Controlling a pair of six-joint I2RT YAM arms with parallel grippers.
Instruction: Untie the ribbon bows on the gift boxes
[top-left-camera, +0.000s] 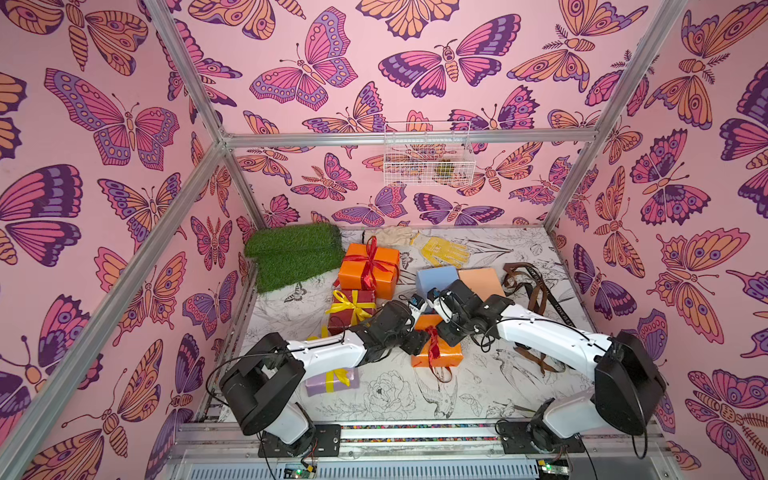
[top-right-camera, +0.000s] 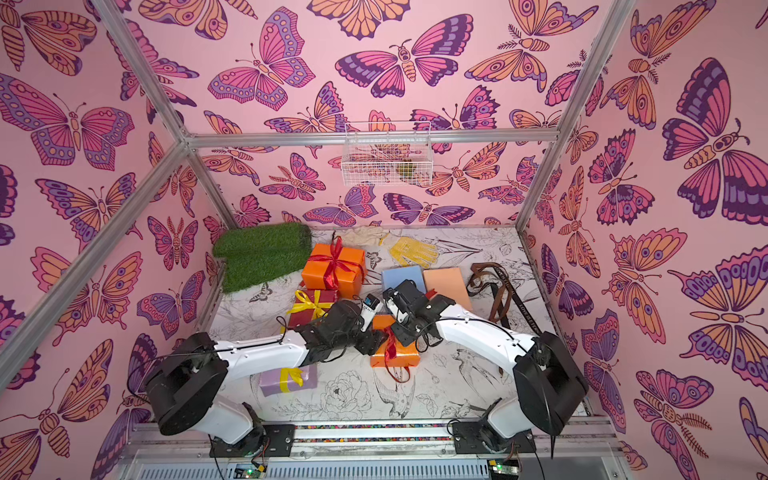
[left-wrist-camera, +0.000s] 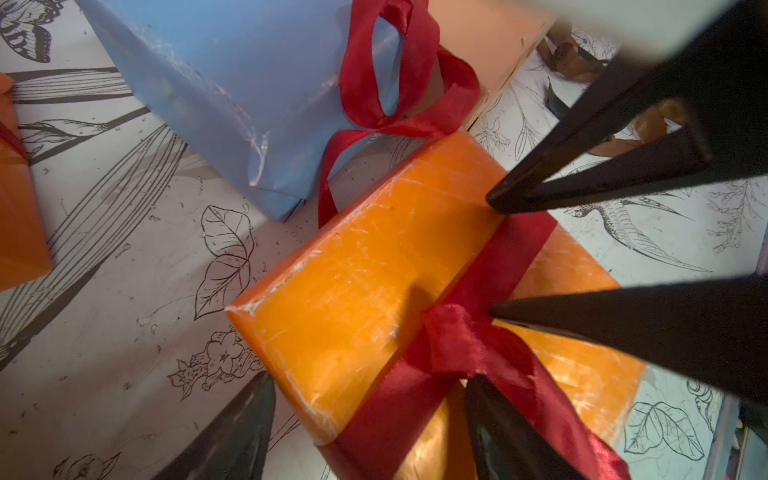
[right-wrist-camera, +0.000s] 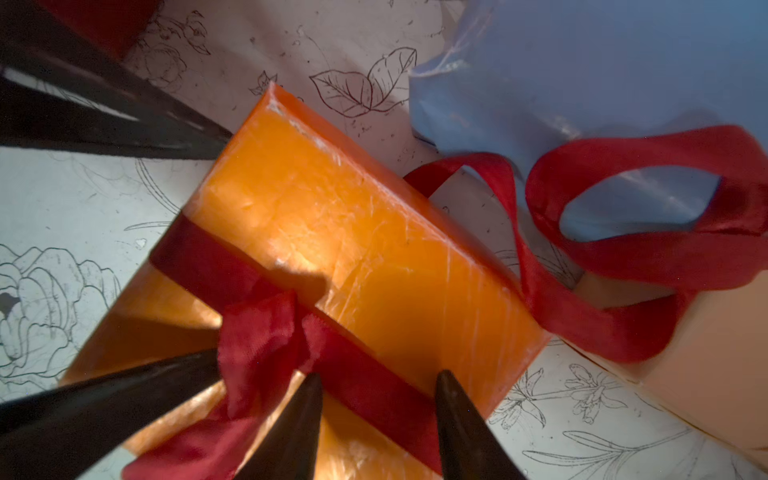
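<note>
An orange gift box (top-left-camera: 436, 356) with red ribbon lies beneath both grippers. Its ribbon (left-wrist-camera: 400, 400) crosses the top with a bunched knot (right-wrist-camera: 260, 344); a looped red length (right-wrist-camera: 616, 320) lies by its far edge against the blue box. My left gripper is over the box, fingers apart either side of the ribbon band, the knot near its right finger. My right gripper hangs open over the same box, fingertips above the band. The other arm's black finger tips reach into each wrist view beside the box.
A bowed orange box (top-left-camera: 356, 268), maroon box (top-right-camera: 304, 316) and lilac box (top-left-camera: 320, 382) stand left. Blue (top-right-camera: 400, 277) and peach (top-right-camera: 444, 284) boxes sit behind. Green turf (top-left-camera: 288, 260) fills the back left; brown straps (top-left-camera: 544, 296) lie right.
</note>
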